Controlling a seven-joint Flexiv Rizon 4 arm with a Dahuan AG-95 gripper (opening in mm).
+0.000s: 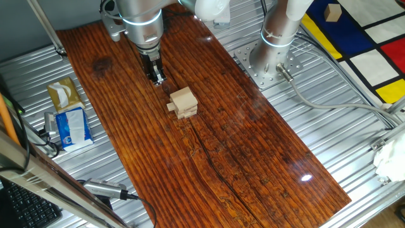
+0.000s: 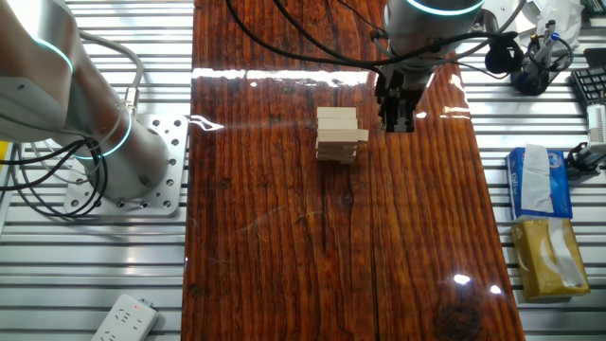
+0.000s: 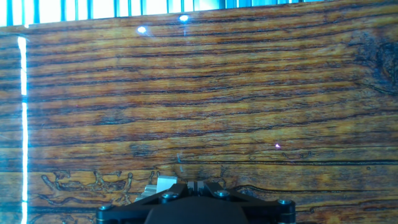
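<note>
A small stack of pale wooden blocks (image 1: pixel 184 101) stands near the middle of the brown wooden board. One block (image 2: pixel 343 135) juts out of the stack on the side facing my gripper. My gripper (image 1: pixel 159 81) points down beside the stack, apart from it, with bare board between them. In the second exterior view the gripper (image 2: pixel 398 127) hangs to the right of the blocks. From the wrist, the gripper shows its fingers drawn together with nothing visible between them. A pale piece of the stack (image 3: pixel 165 183) peeks out just left of the fingers, mostly hidden.
Blue (image 1: pixel 74 128) and yellow (image 1: pixel 65 95) tissue packs lie off the board's left edge. My own arm (image 1: pixel 271 54) is bolted beside the board's right edge. Black cables (image 2: pixel 312 52) cross above the board in the second exterior view. Much of the board is clear.
</note>
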